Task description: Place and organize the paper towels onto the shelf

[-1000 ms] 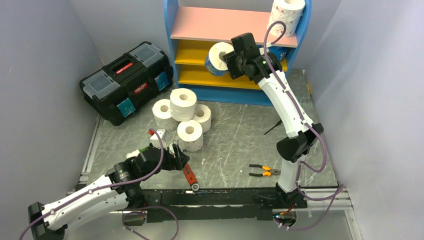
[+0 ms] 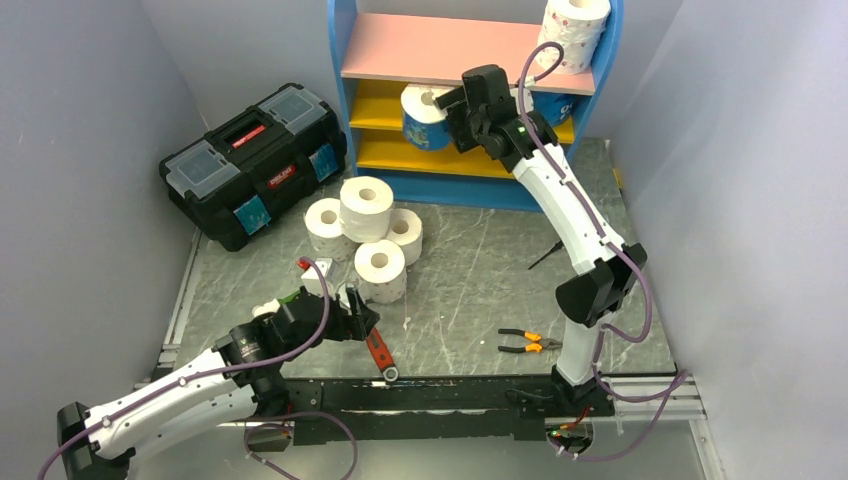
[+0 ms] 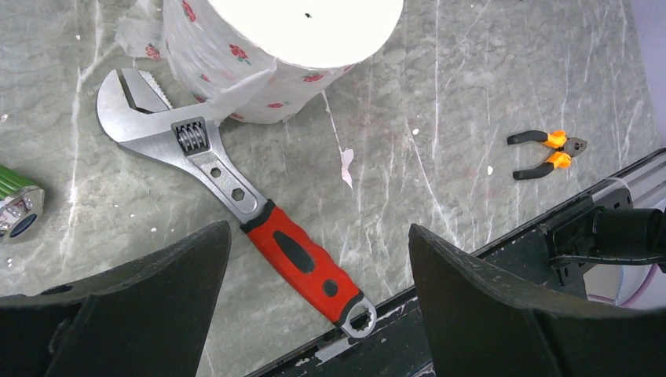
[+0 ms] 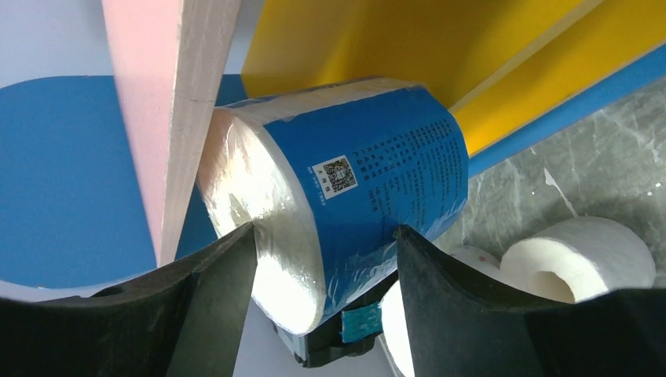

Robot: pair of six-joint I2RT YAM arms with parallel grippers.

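Observation:
A blue-wrapped paper roll (image 2: 427, 118) stands nearly upright at the front of the shelf's yellow level (image 2: 380, 150), under the pink top board. Beside it on the right is my right gripper (image 2: 452, 112). In the right wrist view the roll (image 4: 377, 157) fills the space ahead of that gripper, its fingers parted close against the roll; whether they touch is unclear. My left gripper is open and empty over the table. Several white rolls (image 2: 380, 265) are grouped on the table, one stacked on others. A white roll (image 2: 575, 30) stands on the pink board.
Another blue-wrapped pack (image 2: 553, 107) is partly hidden behind my right arm. A black toolbox (image 2: 255, 160) stands left of the shelf. On the table lie a red-handled wrench (image 3: 302, 263), pliers (image 2: 528, 341) and a thin dark tool (image 2: 545, 255). The table's centre right is mostly clear.
The blue-wrapped roll has gone from tilted to nearly upright and sits slightly further left. My right gripper has shifted slightly left. The left arm is where it was.

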